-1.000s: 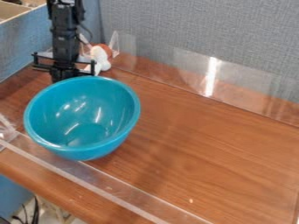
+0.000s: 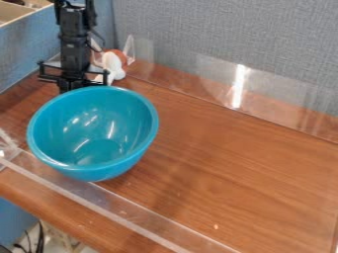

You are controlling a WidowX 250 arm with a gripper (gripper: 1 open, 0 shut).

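Observation:
A large teal bowl [image 2: 93, 138] sits at the left front of the wooden table. Just behind its back rim is my black gripper [image 2: 73, 77], low over the table; its fingertips are partly hidden by the bowl, and I cannot make out whether anything is between them. Right beside the gripper, behind it, sits a small white and orange object [image 2: 113, 63], possibly a plush toy.
Clear plastic barriers run along the back and front left edges of the table. Grey padded walls stand behind and at the left, with an open box at the top left. The middle and right of the table are clear.

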